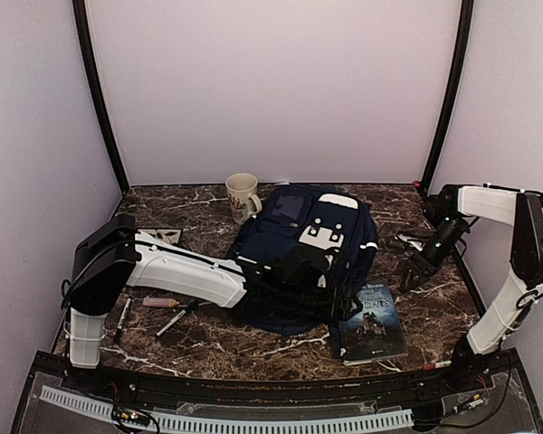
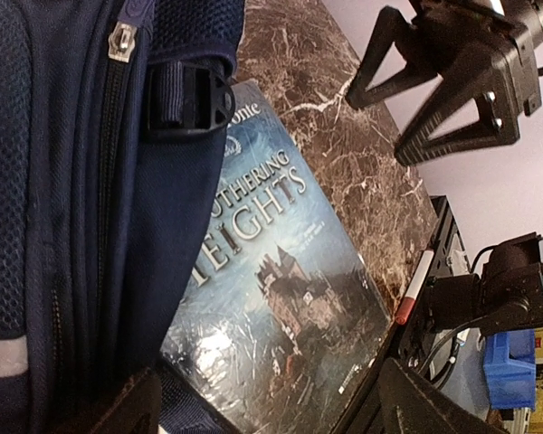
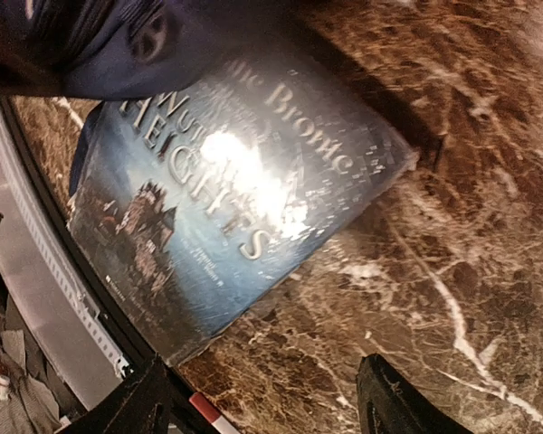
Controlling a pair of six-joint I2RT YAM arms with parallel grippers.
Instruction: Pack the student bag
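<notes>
The dark blue student bag (image 1: 294, 240) lies on the marbled table with white patches on its front. Beside its lower right edge, a blue Wuthering Heights book (image 1: 374, 330) is flat on the table, its left side partly under bag straps. My left gripper (image 1: 347, 306) hovers over the book's left edge, its fingers (image 2: 416, 405) apart with nothing between them. To the right of the book stands my right gripper (image 1: 404, 264), clear of it. In the left wrist view its two fingers (image 2: 466, 143) are spread and empty.
A white mug (image 1: 242, 197) stands to the left of the bag's back end. At the left lie pens (image 1: 171, 323), a pinkish stick (image 1: 160, 302) and a small patterned item (image 1: 163, 235) partly behind the left arm. A red-tipped marker (image 2: 416, 286) rests at the front edge. Bare table lies right of the book.
</notes>
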